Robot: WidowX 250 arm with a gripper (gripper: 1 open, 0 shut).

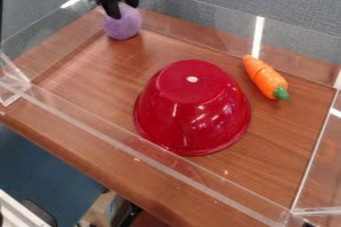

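Observation:
A purple ball-like object sits at the back left of the wooden table. Directly above it is my black gripper, at the top edge of the view, its fingers at or just over the object's top. Whether it is open or shut on the object I cannot tell. An upturned red bowl rests in the middle right, and an orange carrot with a green tip lies to its upper right.
Clear low walls surround the table top. The middle left of the table is free. A grey padded wall stands behind.

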